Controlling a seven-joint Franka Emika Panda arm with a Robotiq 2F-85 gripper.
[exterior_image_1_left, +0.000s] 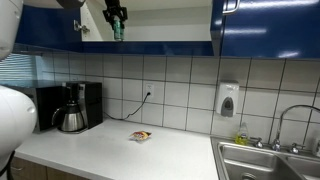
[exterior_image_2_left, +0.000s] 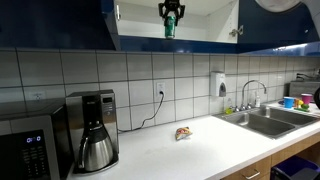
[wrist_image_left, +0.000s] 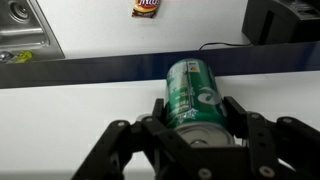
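Note:
A green cylindrical can (wrist_image_left: 192, 92) with a pale end is clasped between the fingers of my gripper. In exterior view 1 the green can (exterior_image_1_left: 118, 29) hangs upright from the gripper (exterior_image_1_left: 114, 14), high up in front of the open cupboard (exterior_image_1_left: 165, 30). Exterior view 2 has the can (exterior_image_2_left: 171, 27) at the lower edge of the cupboard opening, below the dark gripper (exterior_image_2_left: 170, 10). The can's lower end is free in the air. Whether it is over the shelf or just in front of it I cannot tell.
Below lies a white counter (exterior_image_1_left: 130, 158) with a snack packet (exterior_image_1_left: 140, 136) on it. A coffee maker (exterior_image_1_left: 72, 108) and a microwave (exterior_image_2_left: 28, 150) stand at the left. The sink (exterior_image_1_left: 255, 160) is at the right. Blue cupboard doors (exterior_image_1_left: 270, 32) flank the opening.

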